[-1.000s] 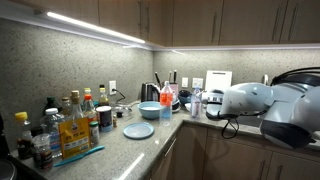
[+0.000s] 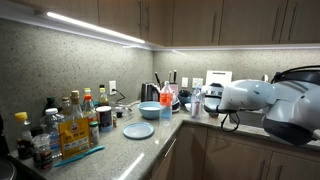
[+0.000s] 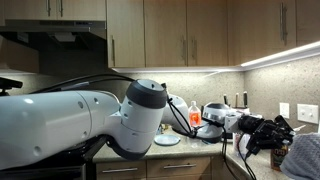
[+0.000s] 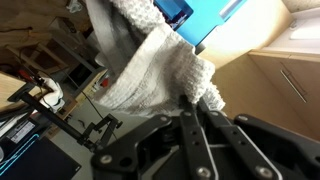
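Observation:
A greyish-white cloth (image 4: 165,65) hangs from my gripper in the wrist view, bunched where the fingers pinch it. The fingers are shut on the cloth, and its folds hide the fingertips. In exterior view 2 the dark gripper (image 3: 275,137) is at the right, beside the pale cloth (image 3: 302,158), which is cut off by the frame edge. From exterior view 1 the white arm (image 2: 245,95) reaches in over the counter from the right; its gripper end is hard to make out behind the bottles.
Bottles and jars (image 2: 75,130) crowd the left counter. A blue plate (image 2: 139,130), blue bowl (image 2: 150,110) and tall clear bottle (image 2: 166,103) stand near the corner. A blue object (image 4: 205,20) lies beyond the cloth in the wrist view. Counter in front of the plate is clear.
The arm has shifted only slightly near its gripper end in exterior view 1. The counter items look unmoved.

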